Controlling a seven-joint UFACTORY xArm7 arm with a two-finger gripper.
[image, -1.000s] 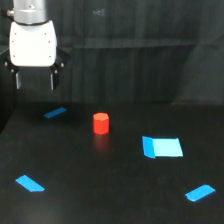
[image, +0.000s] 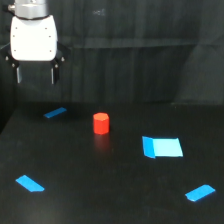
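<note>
The white gripper (image: 33, 72) hangs high at the top left of the camera view, over the dark table, with its two dark fingers apart and nothing seen between them. A red hexagonal block (image: 101, 123) stands on the table (image: 110, 180) near the middle, well below and to the right of the gripper.
A light cyan square (image: 166, 147) with a blue strip at its left edge lies right of the block. Blue tape pieces (image: 29, 183) lie at the front left, back left and front right. A dark curtain hangs behind. The rest of the table is clear.
The gripper has shifted very slightly; the block and the cyan square are in the same places.
</note>
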